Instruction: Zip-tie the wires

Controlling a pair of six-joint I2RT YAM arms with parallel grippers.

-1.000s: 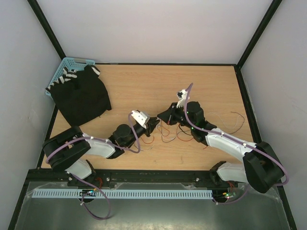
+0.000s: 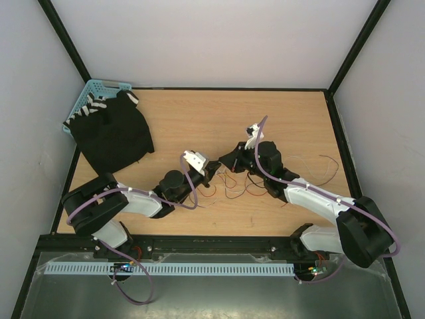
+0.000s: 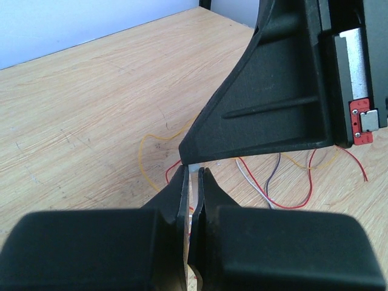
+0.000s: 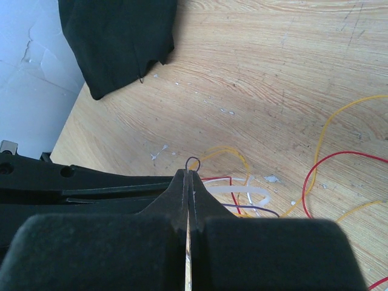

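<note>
A white zip tie [image 4: 239, 190] shows as a small curved loop, with red, yellow, white and dark purple wires around it. My left gripper is shut, and a narrow white piece of the tie shows between its fingertips. Directly against that spot is the tip of my right gripper [image 2: 224, 161]. In the right wrist view the right gripper is shut, its fingers hiding part of the tie; whether it pinches anything is not clear. A dark purple wire [image 4: 193, 160] bends just above its tips. The tie's head cannot be made out.
Loose wires, including a red wire [image 3: 311, 182] and a yellow wire [image 3: 142, 159], spread over the wooden table [image 2: 199, 119]. A black cloth [image 2: 113, 136] hangs from a blue basket [image 2: 99, 88] at the back left. The back of the table is otherwise clear.
Over the last second my left gripper has moved slightly right and up in the top view, closer to the right gripper's tip. The right arm has hardly moved.
</note>
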